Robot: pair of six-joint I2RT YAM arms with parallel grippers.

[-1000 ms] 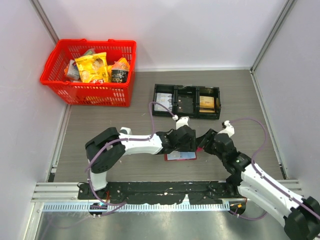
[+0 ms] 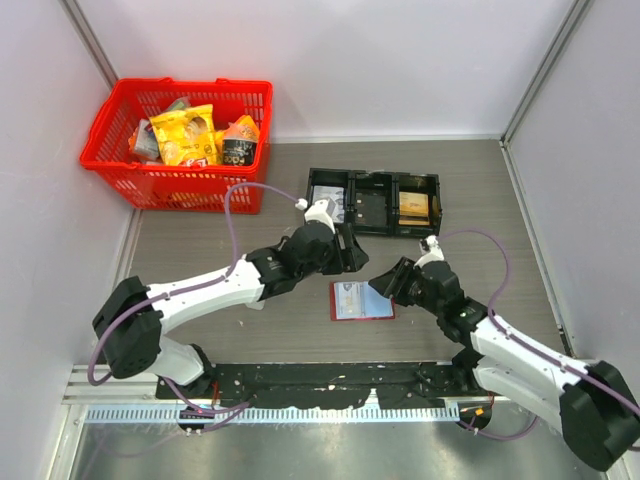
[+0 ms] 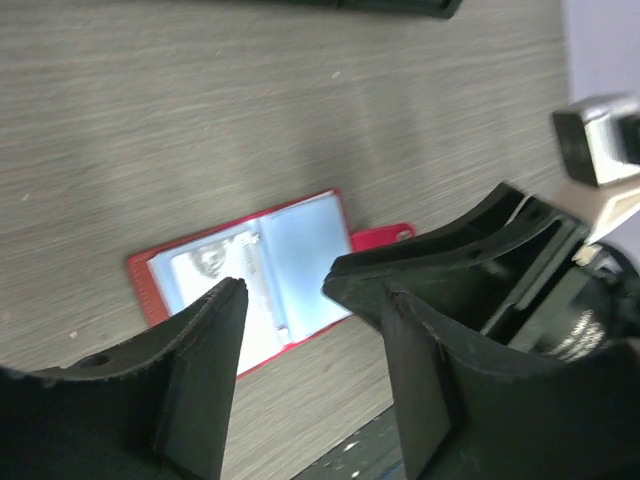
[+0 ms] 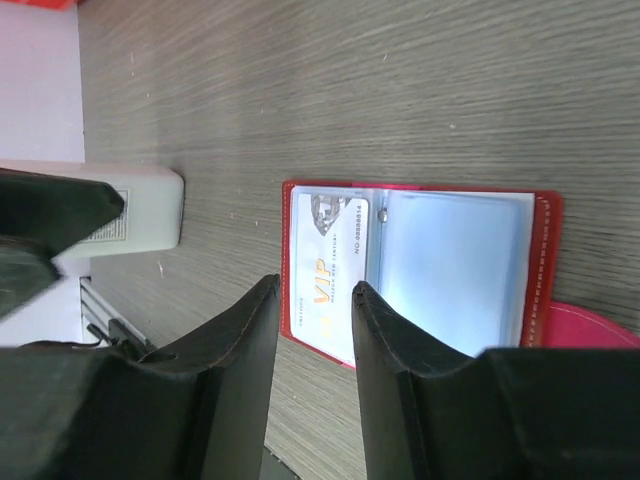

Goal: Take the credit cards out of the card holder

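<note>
The card holder [image 2: 362, 300] lies open on the table, red-edged with clear sleeves; in the right wrist view a white VIP card [image 4: 327, 280] sits in its left sleeve, the right sleeve [image 4: 446, 262] looks pale blue. My left gripper [image 2: 350, 255] hangs above and behind the holder, its fingers part open in the left wrist view. My right gripper [image 2: 393, 281] is above the holder's right side, fingertips over the holder in its own wrist view, a narrow gap between them, nothing held. A red piece [image 3: 375, 237] protrudes at the holder's right.
A black three-compartment tray [image 2: 372, 200] stands behind the holder. A red basket of snack bags [image 2: 175, 170] is at the back left. A white object [image 4: 140, 205] stands left of the holder. Bare table surrounds the holder.
My left gripper has moved back and left, uncovering the holder. My right gripper has shifted left in the top view, over the holder's right side.
</note>
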